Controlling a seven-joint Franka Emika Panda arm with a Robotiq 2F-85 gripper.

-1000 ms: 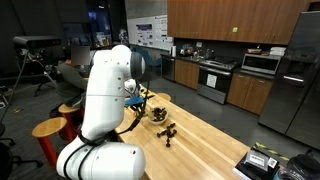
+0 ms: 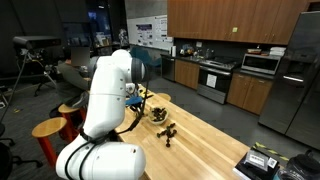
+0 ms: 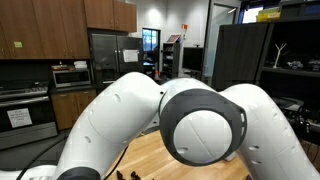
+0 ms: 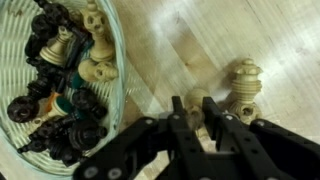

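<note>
Seen from above in the wrist view, my gripper is shut on a light wooden chess piece [image 4: 195, 100], whose lower part is hidden by the fingers. Just to the right, close to the fingers, is a second light chess piece [image 4: 246, 88] on the wooden table. A pale woven basket [image 4: 117, 60] stands at the left, holding a mix of dark chess pieces [image 4: 55, 110] and light ones [image 4: 97, 45]. In exterior view 1 the gripper [image 2: 134, 104] is low over the table, left of the basket [image 2: 158, 121].
Several dark pieces [image 2: 168, 133] stand on the table nearer the camera than the basket. Bare wooden tabletop [image 2: 205, 140] stretches to the right, with a dark object [image 2: 258, 164] near its right end. Stools [image 2: 48, 128] line the left side.
In exterior view 1 the upper bend of my arm sits a little lower and farther right than before. The basket and the dark pieces on the table look unmoved.
</note>
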